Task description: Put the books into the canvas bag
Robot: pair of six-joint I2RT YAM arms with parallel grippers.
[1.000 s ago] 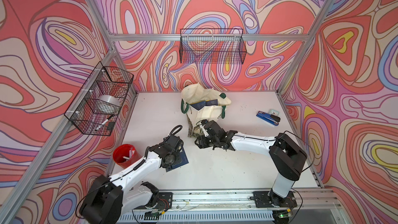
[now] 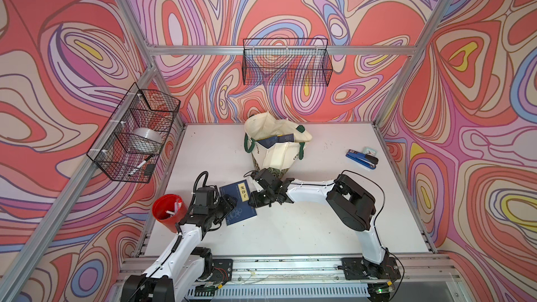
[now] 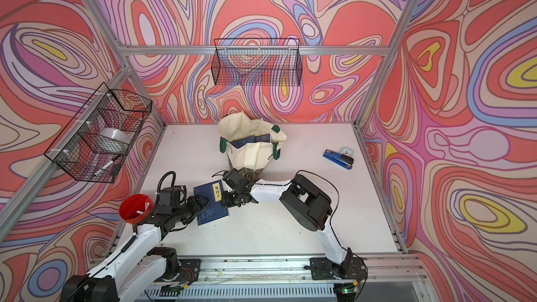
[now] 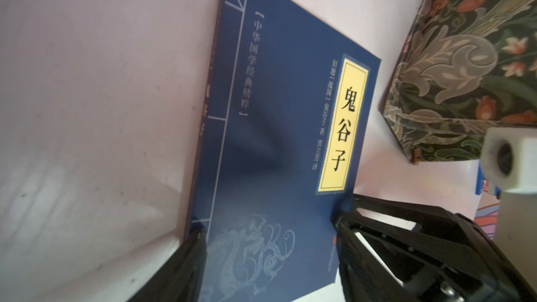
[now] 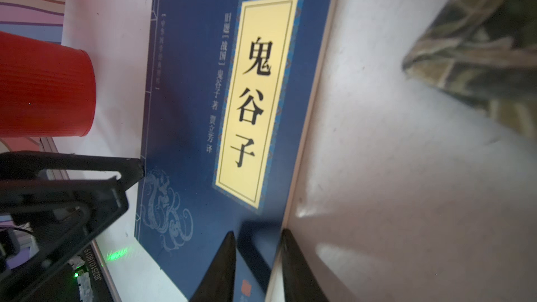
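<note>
A dark blue book (image 4: 279,106) with a yellow title label lies face up on the table. My left gripper is open at its spine side, nothing gripped between its widely spaced fingers. Across the book, my right gripper straddles the fore edge: one finger (image 5: 221,268) is above the cover, the other just outside the edge. A gap shows over the cover, so these fingers are part open. The cream canvas bag (image 2: 279,155) with green handles stands upright behind, dark blue books (image 2: 284,138) showing in its mouth.
A red bin (image 2: 167,211) stands left of the left arm. A blue stapler (image 2: 362,158) lies at the right. The bag's patterned base (image 4: 470,67) is close behind the book. Much of the table's right side is free.
My left gripper has drawn back to the left, uncovering more of the book. The right one has come leftward to the book's right edge. The book has shifted slightly backward and right.
</note>
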